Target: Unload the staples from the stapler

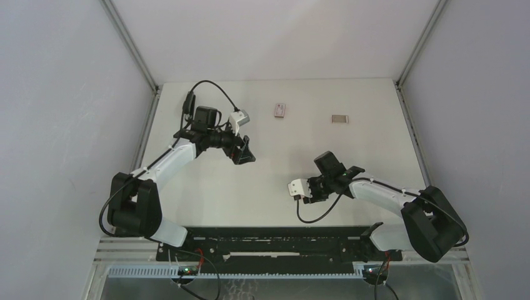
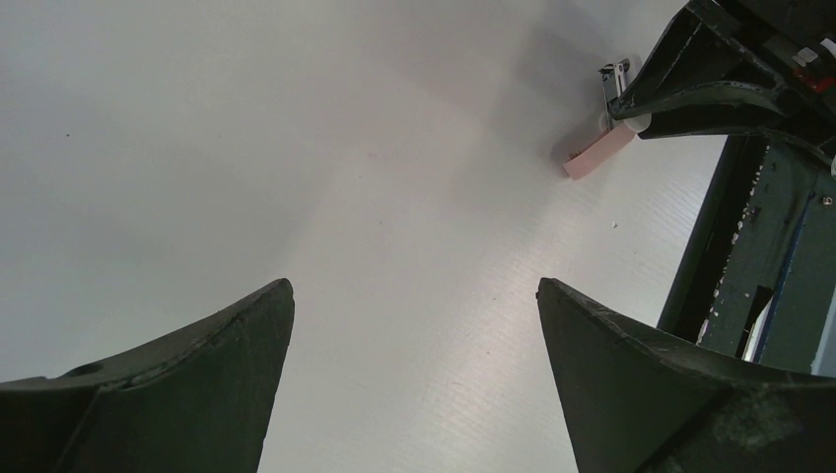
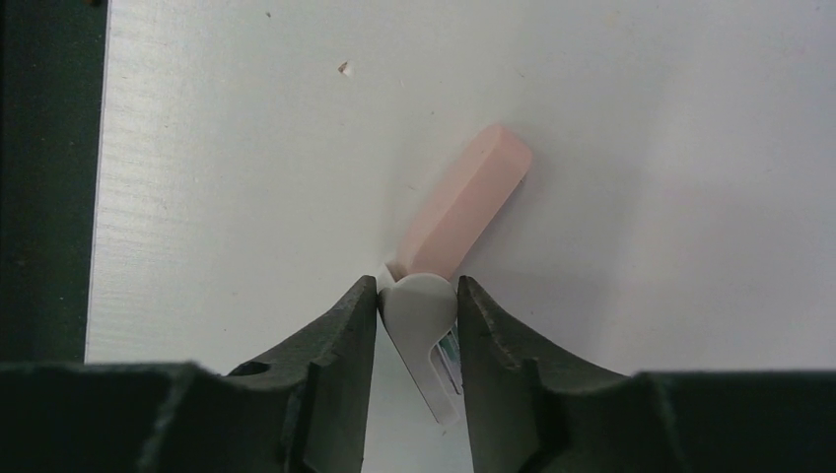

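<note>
The stapler shows as a long pale pink piece [image 3: 465, 202] spread at an angle from a slimmer white and metal part [image 3: 422, 370], with a round white joint between them. Fingers of my right gripper stand close against both sides of that joint; whether they press on it, I cannot tell. Seen from the left wrist, the pink piece [image 2: 599, 152] lies by the tips of the right gripper. From the top, the right gripper [image 1: 314, 195] hides most of the stapler. My left gripper [image 1: 245, 150] is open over bare table, nothing between its fingers.
A small pinkish box [image 1: 279, 110] lies at the back middle of the table, and a brown-grey block [image 1: 340, 119] sits to its right. White table is bare between the arms. A dark edge strip [image 3: 44, 197] runs along the front.
</note>
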